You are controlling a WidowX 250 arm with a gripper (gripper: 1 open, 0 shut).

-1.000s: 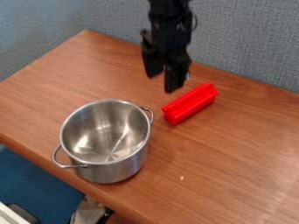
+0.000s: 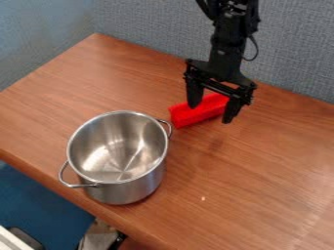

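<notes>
A red, elongated block (image 2: 193, 114) lies on the wooden table behind and right of the steel pot. My black gripper (image 2: 210, 104) is open and lowered over the block, one finger on each side of it, partly hiding its far end.
A two-handled steel pot (image 2: 117, 176) stands empty at the front left of the wooden table. The table's left edge drops to a blue area. A grey wall runs along the back. The right and back-left of the table are clear.
My gripper has come down from above and behind onto the red block, its fingers now straddling it. The pot has stayed in place.
</notes>
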